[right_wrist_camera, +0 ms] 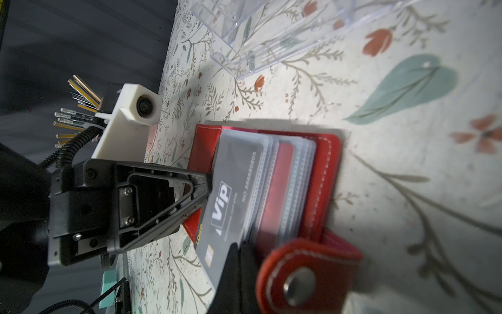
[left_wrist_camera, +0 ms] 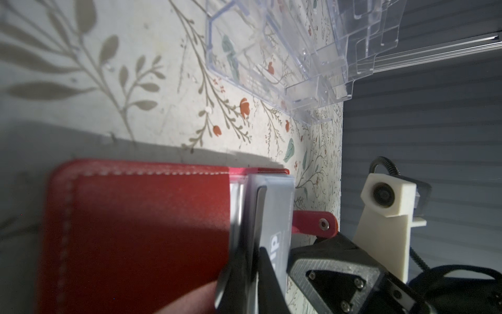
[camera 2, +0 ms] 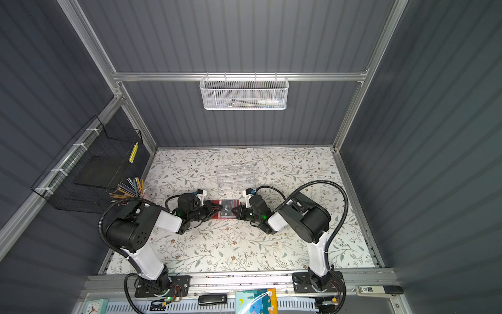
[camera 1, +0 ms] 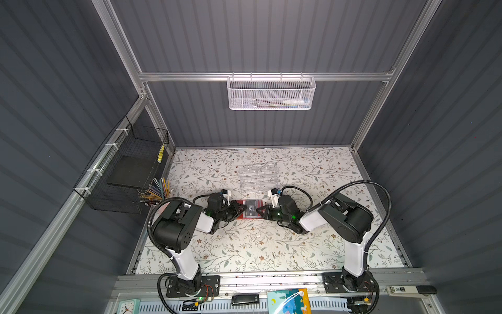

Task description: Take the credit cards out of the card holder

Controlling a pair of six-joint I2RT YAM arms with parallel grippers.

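Observation:
An open red card holder [right_wrist_camera: 325, 172] lies on the floral table between both grippers, with clear sleeves and a grey VIP card [right_wrist_camera: 232, 178] on top. My left gripper is low at the left side of the card stack, its fingers shut at the stack's edge; whether a card edge is between them is unclear. My right gripper is shut at the other end, fingertips on or beside the VIP card next to the snap strap [right_wrist_camera: 308, 277]. Nothing clearly shows between them.
A clear acrylic rack [camera 1: 258, 175] stands just behind the holder. Pencils [camera 1: 154, 193] and a black wire basket [camera 1: 128, 172] are at the left. A white mesh basket [camera 1: 269, 94] hangs on the back wall. The table's front and right are mostly clear.

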